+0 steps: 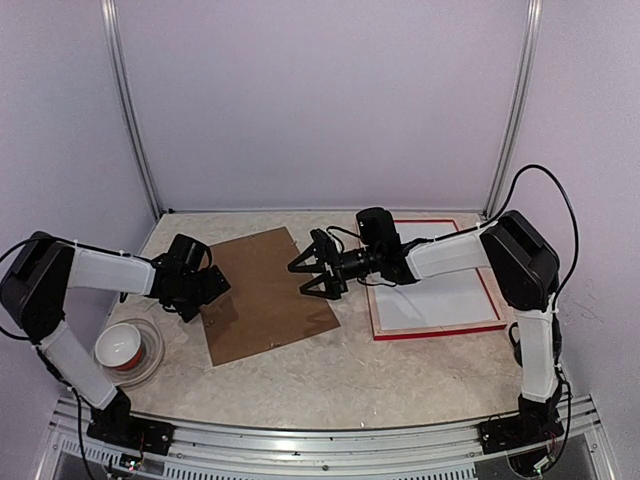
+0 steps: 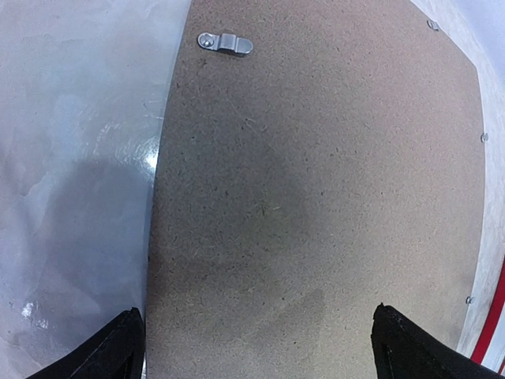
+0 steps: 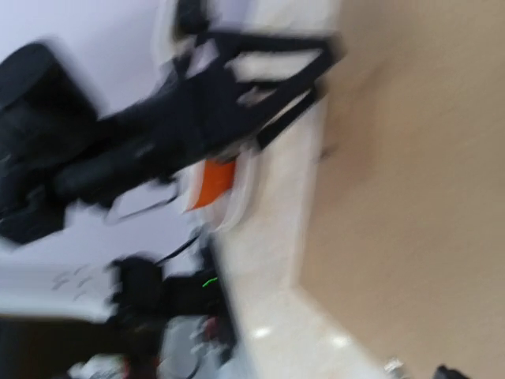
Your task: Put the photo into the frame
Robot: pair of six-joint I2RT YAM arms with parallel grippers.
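Note:
A brown backing board [image 1: 268, 318] with small metal clips lies flat on the left-middle of the table, slightly turned. To its right is the red-edged frame [image 1: 440, 335], its inside covered by a white surface [image 1: 430, 300]; whether that is the photo I cannot tell. My left gripper [image 1: 213, 300] is above the board's left edge; in the left wrist view its fingers [image 2: 402, 347] stand wide apart with only board beneath. My right gripper [image 1: 299, 279] is open over the board's right side, nothing visible between its fingers. A clip [image 2: 226, 43] shows near the board's edge.
A white and red bowl [image 1: 119, 346] sits on stacked plates [image 1: 150, 370] at the front left. The table's front strip [image 1: 350, 390] is otherwise free. The right arm reaches across the frame.

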